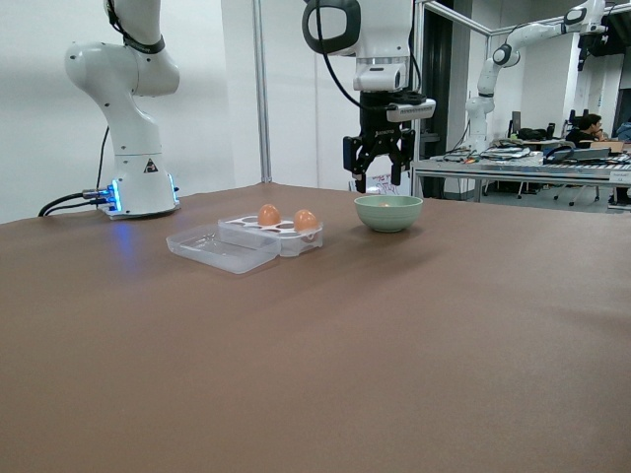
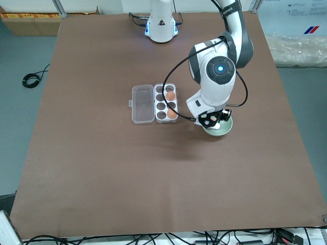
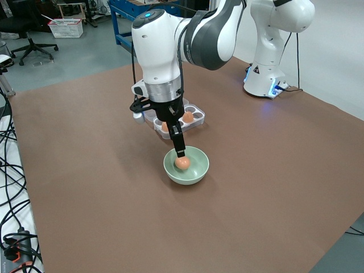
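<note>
My gripper (image 3: 181,152) hangs over a pale green bowl (image 3: 195,173), its fingertips just above a brown egg (image 3: 182,163) inside the bowl; whether they touch it I cannot tell. In the left view the arm hides much of the bowl (image 2: 219,131). Beside it lies an open clear egg carton (image 2: 161,97) with a white insert, holding two eggs (image 1: 268,215) (image 1: 306,220).
The base of my white arm (image 2: 161,20) stands at the back of the brown table (image 2: 127,178). The table's front and middle are bare. Cables (image 3: 11,187) run outside the table's edge.
</note>
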